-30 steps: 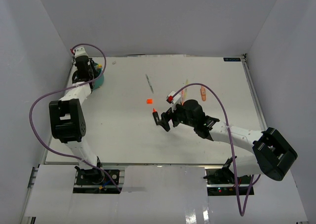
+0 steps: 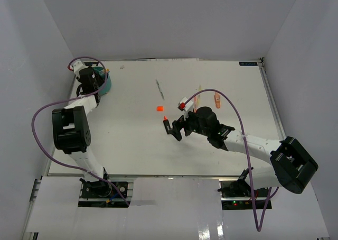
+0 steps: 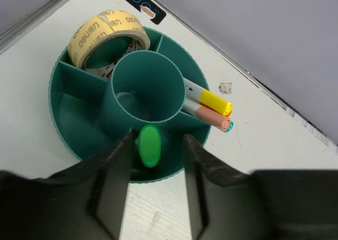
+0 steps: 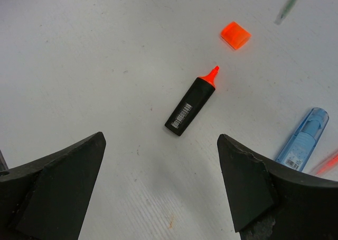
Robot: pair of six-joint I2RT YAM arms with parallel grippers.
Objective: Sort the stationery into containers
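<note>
A teal divided organizer (image 3: 74, 118) at the top view's far left holds a tape roll (image 3: 105, 26), yellow and pink markers (image 3: 211, 100) and, in its front part, a green-capped item (image 3: 149, 145). My left gripper is over that front part, fingers apart around the green item; whether they touch it I cannot tell. My right gripper stands open above the table, short of a black highlighter (image 4: 187, 108) with orange tip. Its orange cap (image 4: 235, 35) lies apart. A blue item (image 4: 301, 142) lies to the right.
A pale thin pen (image 2: 160, 89) lies mid-table, and an orange item (image 2: 217, 100) with other slim items lies on the right. The table between the organizer and the highlighter is clear. Walls border the back and sides.
My left gripper has shifted a little toward the front and left over the organizer. The right arm and the items on the table are unmoved.
</note>
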